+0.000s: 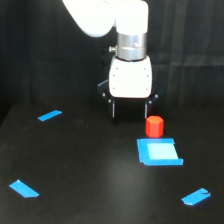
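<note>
A small red block (pixel 154 127) with an angular outline stands at the back edge of a pale square with a blue tape border (pixel 144 150). My gripper (pixel 130 113) points down just left of the block, its two dark fingers wide apart. Nothing shows between them. The right finger is close to the block's upper left side; whether they touch, I cannot tell.
Blue tape strips lie on the black table at back left (pixel 50 115), front left (pixel 24 188) and front right (pixel 196 197). Bare table spreads across the middle and front. A dark curtain (pixel 40 60) hangs behind.
</note>
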